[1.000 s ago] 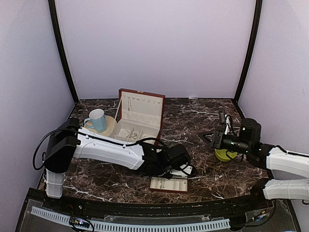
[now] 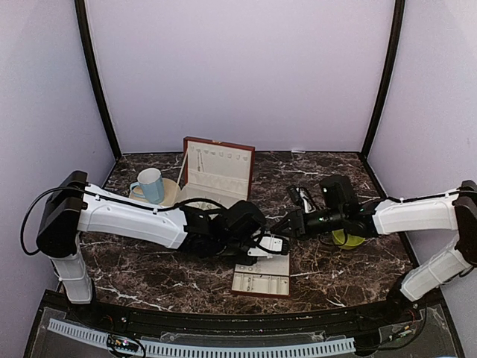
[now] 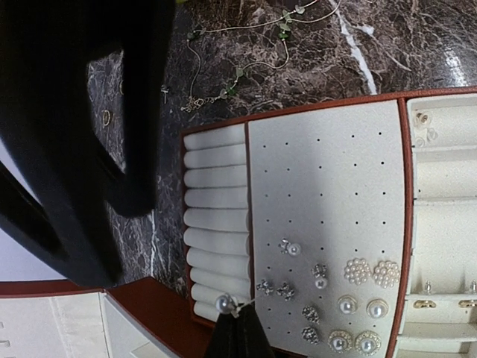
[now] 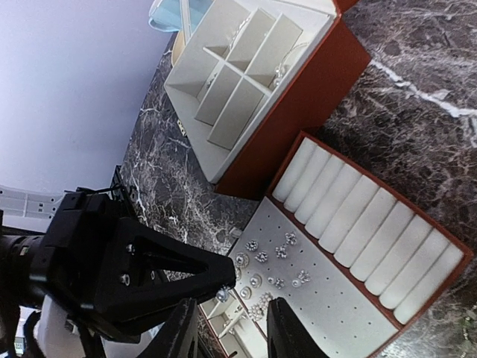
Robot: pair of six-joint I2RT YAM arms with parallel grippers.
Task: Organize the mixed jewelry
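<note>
A pearl earring [image 3: 226, 303] with a thin post sits at the tip of my left gripper, which is shut on it. In the right wrist view the same earring [image 4: 223, 294] shows at the left fingertips. My right gripper is open and empty, its fingers apart and pointing toward the left tip. The organizer tray [image 3: 328, 179] lies beneath both grippers. Pearl and crystal earrings [image 3: 359, 271] fill one end of its pin-holed panel; ring rolls [image 3: 216, 198] run along one side and compartments [image 3: 447, 175] along the other.
The open jewelry box [image 2: 216, 171] stands behind the left arm, close to the tray. A blue mug [image 2: 150, 185] is at the back left. A yellow-green bowl [image 2: 347, 239] is partly under the right arm. A necklace [image 3: 242, 71] lies on the marble beside the tray.
The right gripper has moved left from near the bowl to beside the left gripper. The left arm has shifted back and left above the tray, exposing more of its panel.
</note>
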